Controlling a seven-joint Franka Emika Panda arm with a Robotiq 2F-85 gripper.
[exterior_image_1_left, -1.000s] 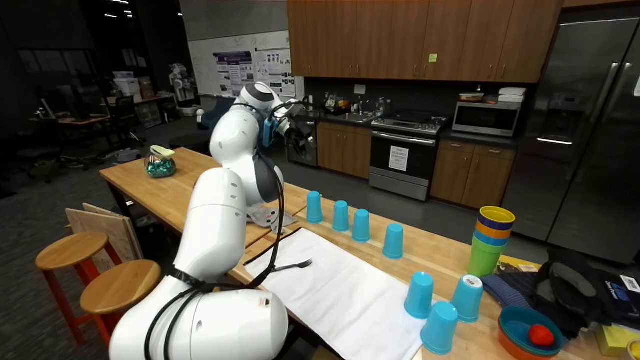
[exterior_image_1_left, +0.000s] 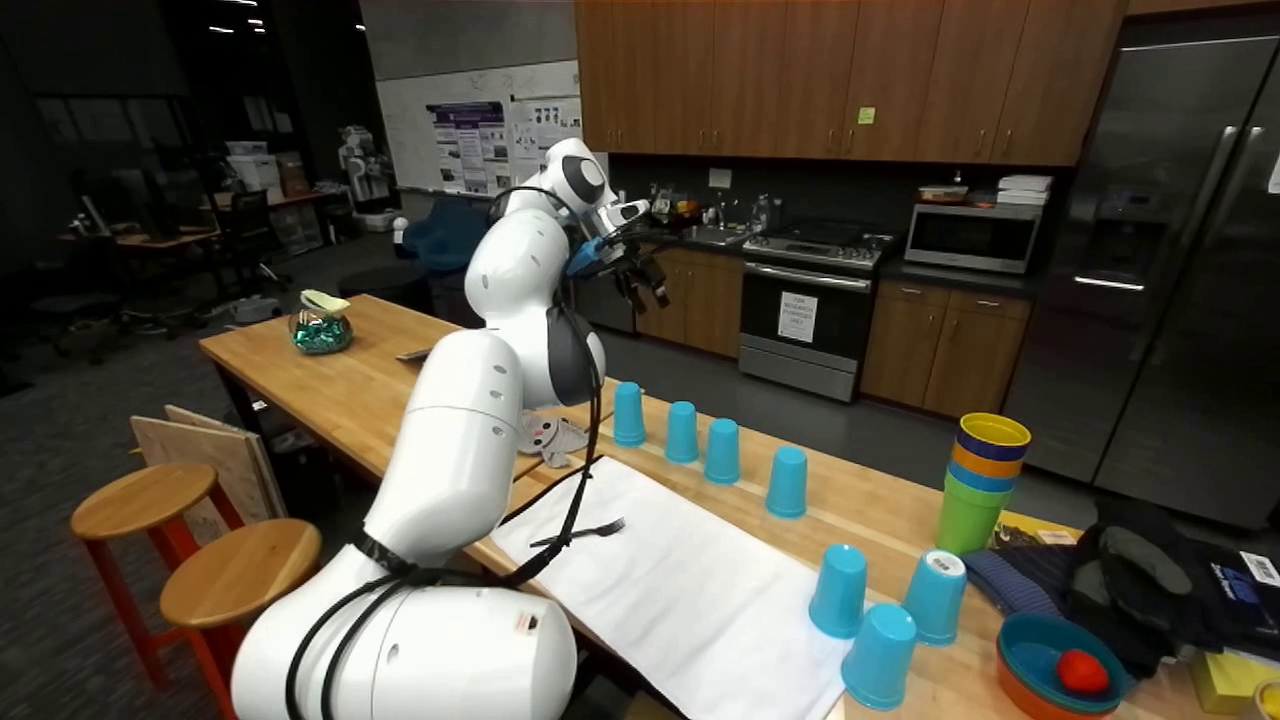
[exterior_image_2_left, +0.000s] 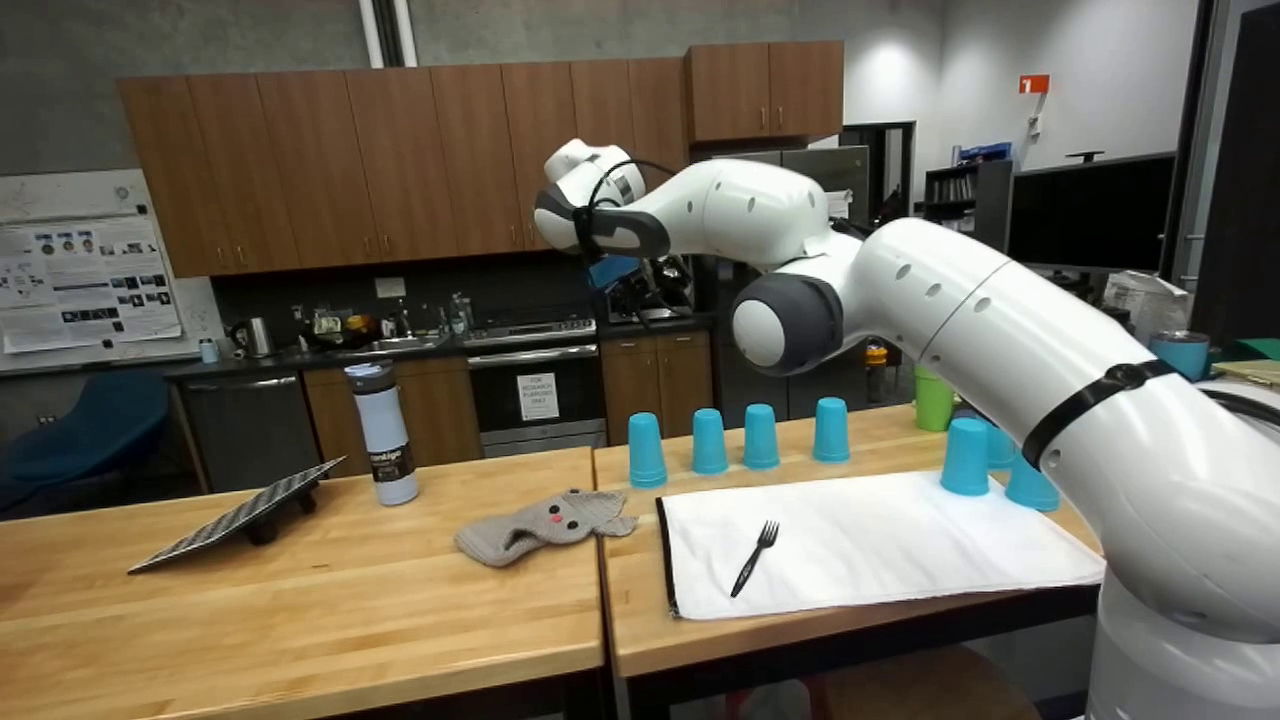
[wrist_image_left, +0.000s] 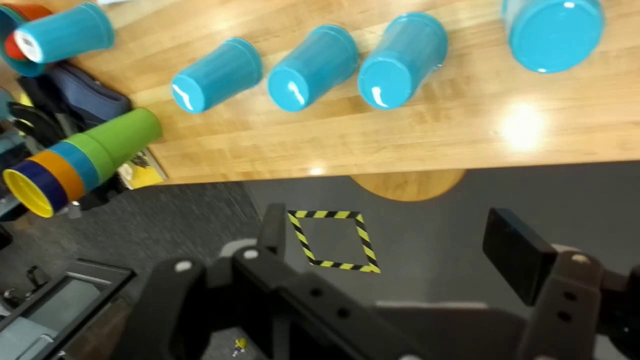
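Observation:
My gripper is open, its two dark fingers spread wide with only floor showing between them in the wrist view. In exterior view 1 it hangs high past the far edge of the table. Four of the blue cups, upside down, make a row along that edge: the end cup (exterior_image_1_left: 629, 415), two close together (exterior_image_1_left: 681, 432) and one nearer the camera (exterior_image_1_left: 787, 482). Three more blue cups (exterior_image_1_left: 882, 655) stand grouped at the near end of the white cloth (exterior_image_1_left: 672, 576). On the cloth lies a black fork (exterior_image_2_left: 756, 559).
A tall stack of coloured cups (exterior_image_1_left: 967, 528) stands near dark bags (exterior_image_1_left: 1140, 576) and a teal bowl (exterior_image_1_left: 1029, 672) with a red ball. A bottle (exterior_image_2_left: 384, 438), a grey cloth toy (exterior_image_2_left: 540, 526) and a tilted panel (exterior_image_2_left: 240, 516) occupy the other table. Much of the white cloth is bare.
The arm has swung to the right in exterior view 1, and its wrist and gripper have risen. The cups, fork and cloth have stayed in place.

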